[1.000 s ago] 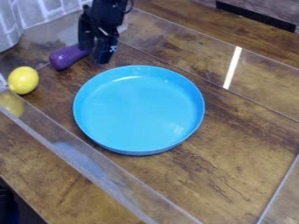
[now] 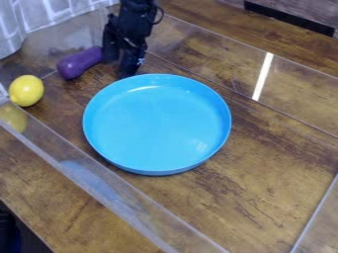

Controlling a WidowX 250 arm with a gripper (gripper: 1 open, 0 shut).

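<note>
A dark robot gripper (image 2: 126,59) reaches down from the top edge, just right of a purple eggplant (image 2: 79,62) lying on the wood. Its fingers are dark and small in view, with nothing visible held between them. A blue plate (image 2: 157,126) fills the middle, below the gripper. A yellow lemon (image 2: 26,90) rests at the left.
Clear plastic panels run along the left and lower left, and a white crumpled material (image 2: 20,20) is in the top left corner. The wooden surface (image 2: 264,148) to the right is bare apart from a white strip.
The gripper has shifted a little to the right and down, away from the eggplant, which now shows more fully. The plate and lemon have not moved.
</note>
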